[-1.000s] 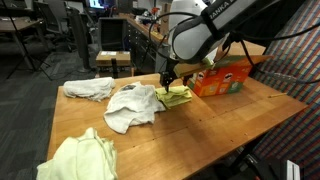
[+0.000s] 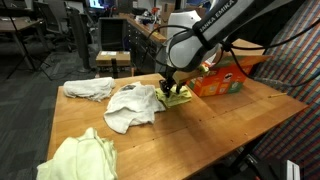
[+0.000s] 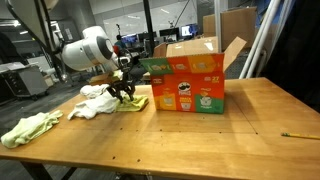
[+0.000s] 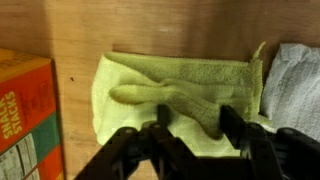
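A yellow-green cloth [image 4: 180, 80] lies crumpled on the table, with a raised fold running across it in the wrist view. My gripper is right down at this cloth, its fingertips apart with cloth showing between them. Whether the fingers touch the fabric is blurred. From the first exterior view the gripper [image 2: 172, 88] points down onto the cloth [image 2: 181, 98], hiding part of it. In the second exterior view the cloth [image 3: 134, 104] shows beside the box, under the gripper [image 3: 124, 92].
A red, green and orange box [image 3: 188, 85] with raised flaps stands close beside the cloth. On the other side lies a greyish-white cloth [image 2: 132, 107]. Another white cloth [image 2: 89, 88] and a pale green one [image 2: 80, 158] lie farther off. The table's front middle is clear.
My gripper has come down from above the yellow-green cloth to its surface. The other cloths and the box have stayed in place.
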